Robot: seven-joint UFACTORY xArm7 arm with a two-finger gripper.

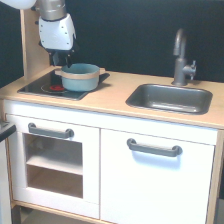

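A blue-grey pot (pixel 83 79) with tan handles stands on the dark stovetop (pixel 45 86) at the left of the wooden counter. From above, my gripper (pixel 61 62) reaches down close to the pot's left side, near one handle. The fingers are small, dark and partly lost against the black wall. Neither their opening nor any contact with the pot is clear.
A metal sink (pixel 170 98) with a grey faucet (pixel 181 60) is set into the counter's right half. Bare counter (pixel 118 88) lies between pot and sink. Below are a windowed oven door (pixel 54 165) and a white cabinet door (pixel 150 180).
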